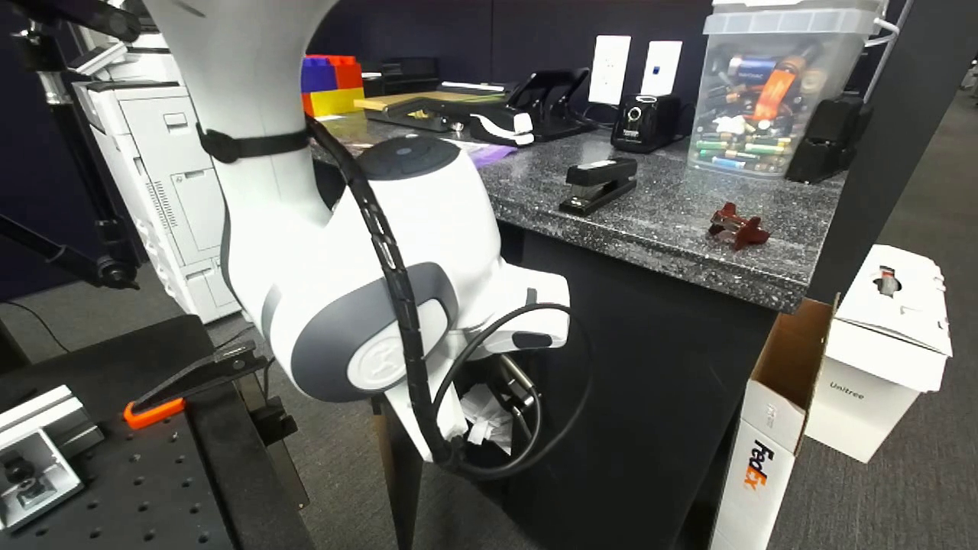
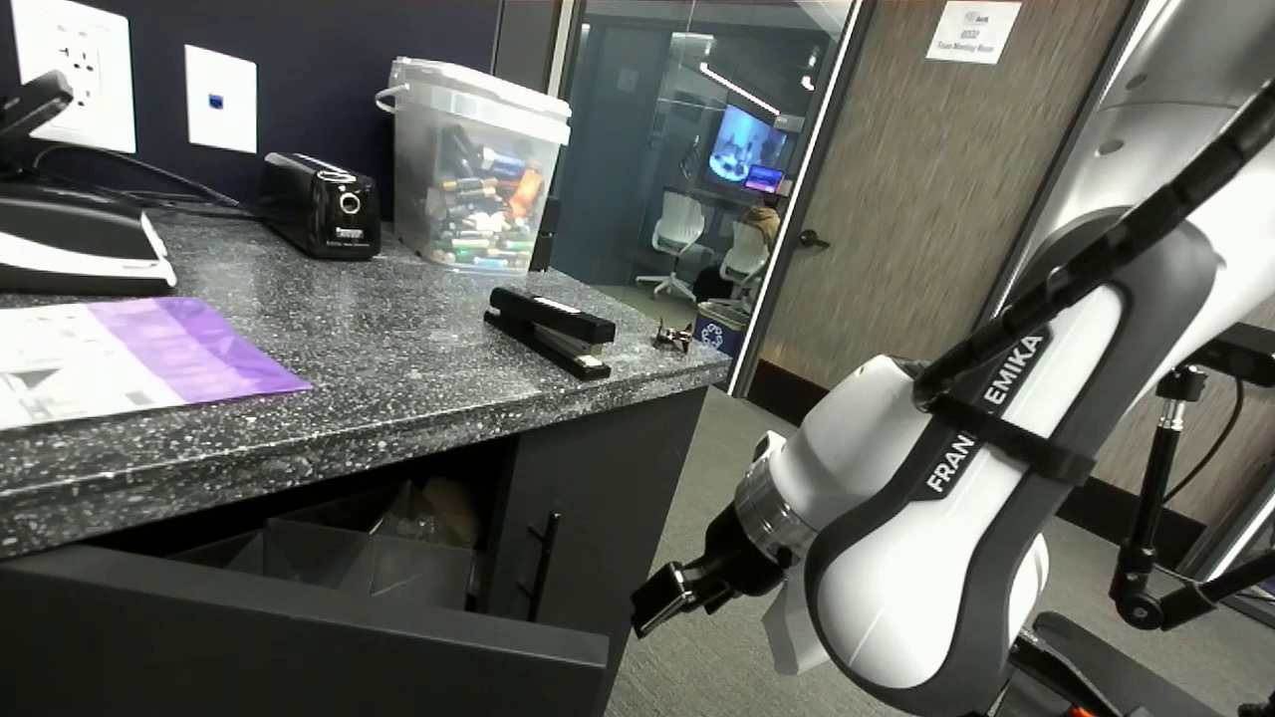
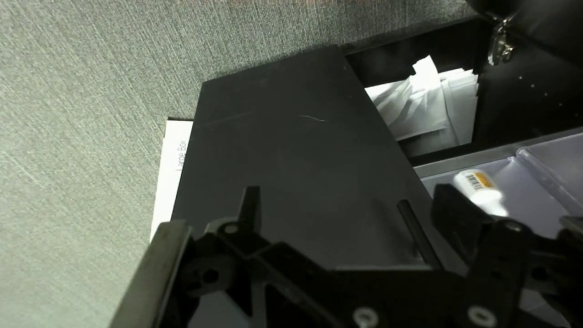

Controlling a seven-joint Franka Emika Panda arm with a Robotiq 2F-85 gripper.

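My gripper stands open in the wrist view, with nothing held between its fingers. Beyond them lies the flat dark cabinet front [image 3: 289, 142], its black bar handle [image 3: 418, 232] appearing nearer the right finger. Beside that panel the cabinet is open, showing a white bottle [image 3: 481, 188] with an orange label in a grey tray and white papers [image 3: 426, 101] beyond it. In exterior view 2 the gripper [image 2: 666, 597] is below counter height, right of the upright handle [image 2: 544, 568]. The arm mostly hides the hand in exterior view 1.
The swung-out door [image 2: 299, 621] crosses the foreground of exterior view 2. Above, the speckled counter [image 1: 660, 215] carries a stapler [image 1: 597, 183], a dark red part [image 1: 738, 226] and a battery tub [image 1: 779, 101]. A FedEx box [image 1: 770, 440] stands at the cabinet's right.
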